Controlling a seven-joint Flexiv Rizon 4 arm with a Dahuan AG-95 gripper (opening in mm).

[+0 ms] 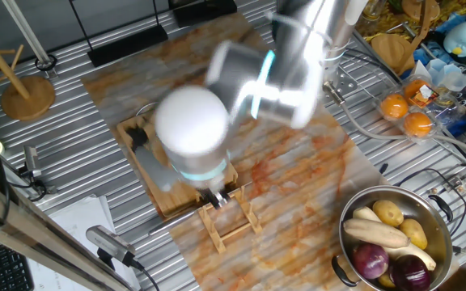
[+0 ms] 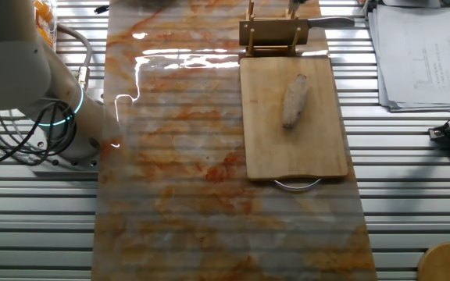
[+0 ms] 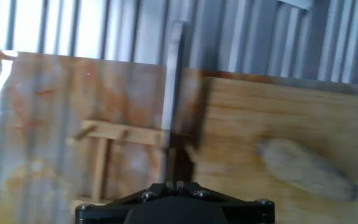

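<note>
In the wrist view my gripper looks shut, its fingertips together at the bottom edge, nothing visible between them. From exterior view 1, the gripper [image 1: 215, 199] points down over the far end of the wooden rack [image 1: 230, 222], above the board's edge. A long grey knife [image 1: 173, 221] lies across the rack and sticks out over the table slats. The same knife [image 3: 171, 87] is blurred in the wrist view. On the wooden cutting board [image 2: 264, 156] lies a pale brown, elongated vegetable [image 2: 295, 101], apart from the gripper.
A steel pot [image 1: 348, 242] with potatoes, purple onions and pale roots stands at the right. Oranges [image 1: 417, 124] sit in a clear pack behind it. Papers [image 2: 416, 58] lie beside the marbled mat [image 2: 170, 211], whose middle is clear.
</note>
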